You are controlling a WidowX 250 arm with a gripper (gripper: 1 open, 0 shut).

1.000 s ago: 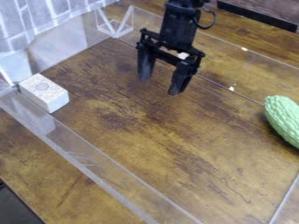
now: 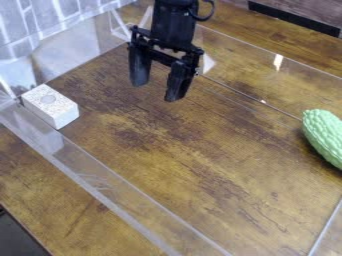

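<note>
A black robot gripper (image 2: 158,74) hangs from the top centre over the wooden floor of a clear-walled enclosure. Its two fingers are spread apart, and I see nothing held between them. A white speckled block (image 2: 50,106) lies at the left near the clear wall. A light green, bumpy vegetable-like object (image 2: 323,137) lies at the right edge, partly out of frame.
Clear plastic walls (image 2: 120,194) border the wooden floor (image 2: 201,170). The middle and lower part of the floor is bare. Light fabric or plastic shows at the top left.
The gripper has moved left across the upper part of the enclosure over the last second. The white block and green object have not visibly moved.
</note>
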